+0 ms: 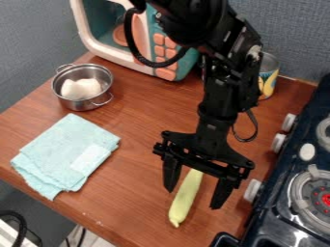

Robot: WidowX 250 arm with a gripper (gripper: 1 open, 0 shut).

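Note:
The black gripper (194, 188) hangs over the wooden table (116, 203), its two fingers apart on either side above a pale yellow, elongated vegetable-like object (183, 201) that lies lengthwise at the table's front middle. The fingers stand open; whether they touch the object cannot be told. The arm hides part of the table behind it.
A light blue cloth (65, 154) lies at the left, with a steel pot (100, 96) holding white items behind it. A toy microwave (100, 19) and a can (268, 63) stand at the back. A black stove (303, 193) fills the right side.

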